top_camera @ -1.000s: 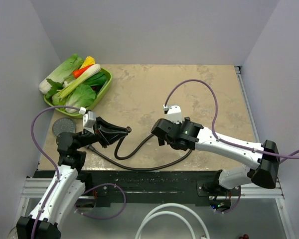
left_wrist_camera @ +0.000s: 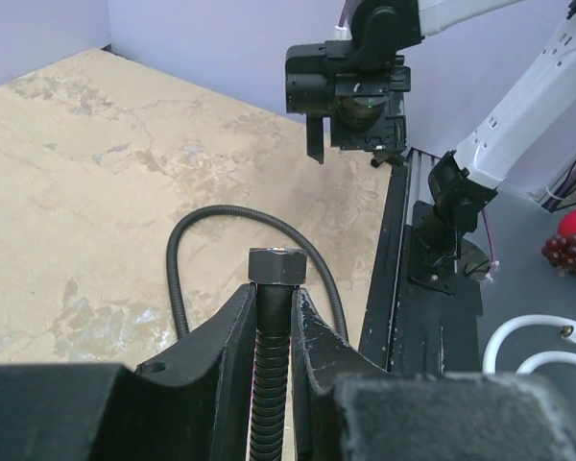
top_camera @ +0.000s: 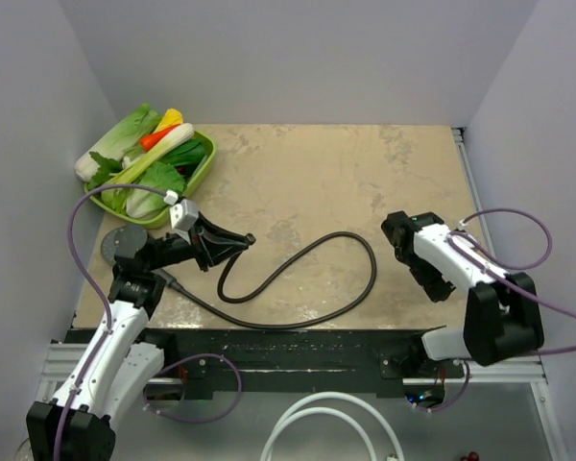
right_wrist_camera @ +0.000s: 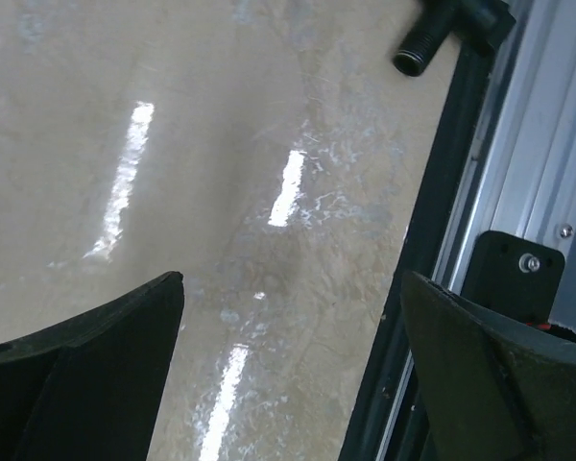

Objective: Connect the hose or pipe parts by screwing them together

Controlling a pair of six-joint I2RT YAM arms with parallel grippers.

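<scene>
The black hose point(top_camera: 312, 320) lies in an S-shape on the stone counter point(top_camera: 298, 173), running from a round grey disc near the left arm. My left gripper point(top_camera: 232, 248) has closed on the hose's end, whose dark collar point(left_wrist_camera: 276, 265) sticks up above the fingertips in the left wrist view. My right gripper point(top_camera: 432, 283) hangs over the counter's right side, open, with nothing between its fingers. A short black tube point(right_wrist_camera: 418, 48) lies beyond it near the right edge in the right wrist view.
A green basket of vegetables point(top_camera: 200, 178) fills the back left. White hoses point(top_camera: 336, 399) lie below the front edge. The back of the counter is clear to the right of the basket; a metal rail point(top_camera: 470, 182) runs along the right edge.
My right arm has swung right, away from the middle of the hose to the counter's right side. My left gripper has stayed nearly in place with the hose end.
</scene>
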